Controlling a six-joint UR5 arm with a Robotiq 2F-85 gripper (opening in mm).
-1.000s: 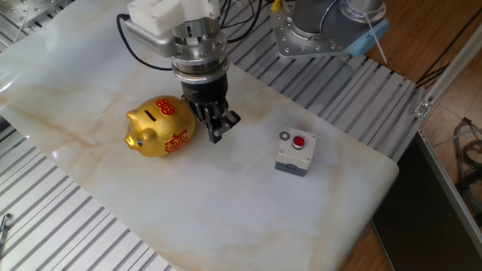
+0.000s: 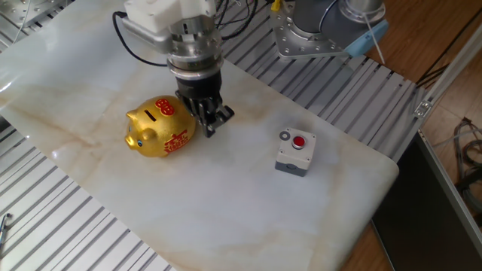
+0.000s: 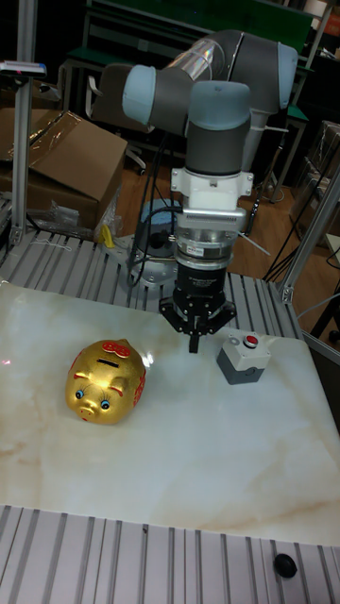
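Observation:
A gold piggy bank (image 2: 164, 128) with red markings and a slot on top stands on the marbled table. It is whole in both views, its face (image 3: 93, 403) turned toward the front in exterior view 3. My black gripper (image 3: 195, 345) points down above the table, between the pig and a white-and-grey box with a red button (image 3: 245, 359). In exterior view 2 the gripper (image 2: 209, 131) overlaps the pig's right edge, while exterior view 3 shows them apart. Its fingertips are together, and nothing shows between them. The button box (image 2: 296, 151) stands upright, clear of the gripper.
The front of the marbled tabletop (image 2: 218, 218) is bare. Slotted metal rails (image 3: 91, 554) border it. A small round black object (image 3: 285, 565) lies on the front rails. Behind the table sits a cardboard box (image 3: 60, 161).
Between about a second ago and now, my gripper has shifted slightly left and up in exterior view 2. The piggy bank and button box have stayed in place.

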